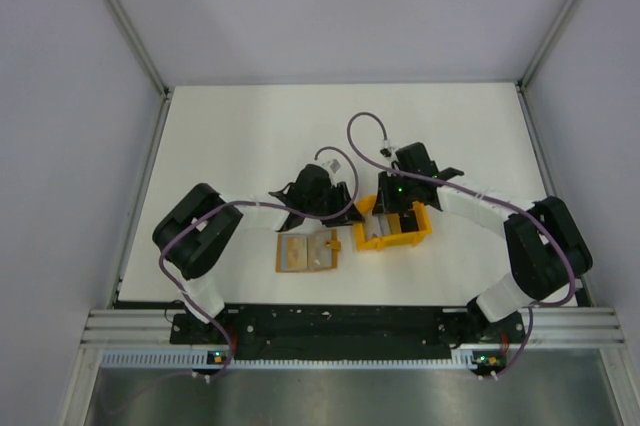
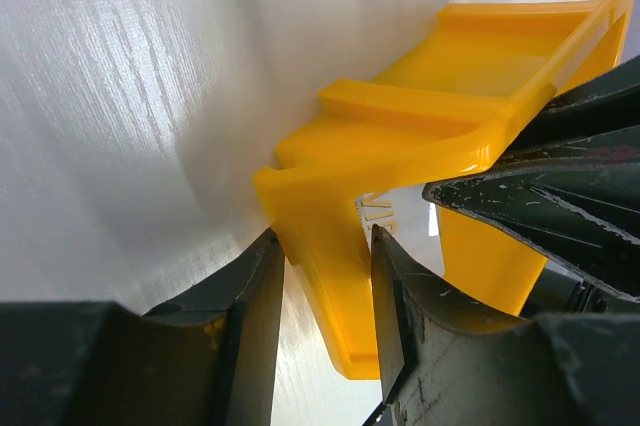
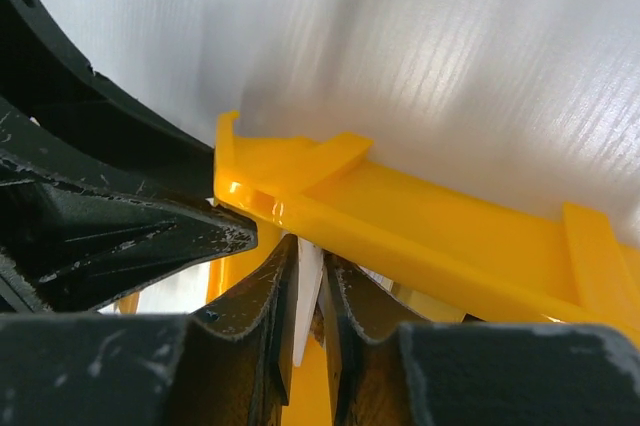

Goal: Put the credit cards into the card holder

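The yellow open-framed holder (image 1: 408, 239) sits right of the table's middle with cards lying in it. My left gripper is shut on its corner wall (image 2: 322, 271), one finger on each side. Close by the same corner, my right gripper reaches down past the yellow rim (image 3: 400, 246). Its fingers stand slightly apart around the edge of a white card (image 3: 307, 306); a narrow gap shows beside the card. A pale card (image 1: 378, 226) shows in the holder from above. The lower ends of the right fingers are partly hidden.
A flat brown-edged case (image 1: 292, 268) with two panels and a small yellow tab lies left of the holder. The two grippers are close together, the left one's black fingers (image 3: 120, 236) near the right one. The table's back half is clear.
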